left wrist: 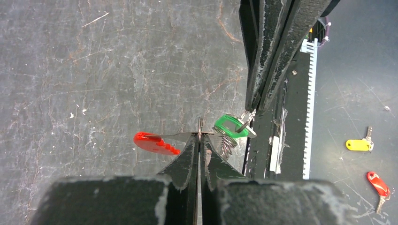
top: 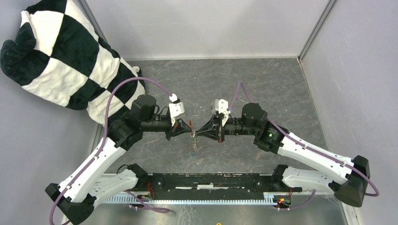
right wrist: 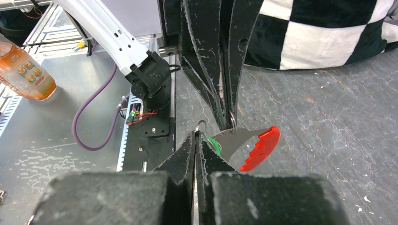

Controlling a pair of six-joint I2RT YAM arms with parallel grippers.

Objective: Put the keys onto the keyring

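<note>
In the left wrist view my left gripper is shut on a metal ring that carries a flat metal piece with a red, notched grip. A chain of thin rings hangs below it. Opposite, my right gripper is shut with a small ring at its tips. From there hangs a green key tag, partly hidden behind the fingers in the right wrist view. The two grippers' tips are close together above the floor. Whether the green tag's ring touches the held keyring, I cannot tell.
A yellow-tagged key and a red-tagged key lie on the grey surface beyond the black rail. A bottle stands there too. A checkered cushion leans at the left wall. The grey floor is otherwise clear.
</note>
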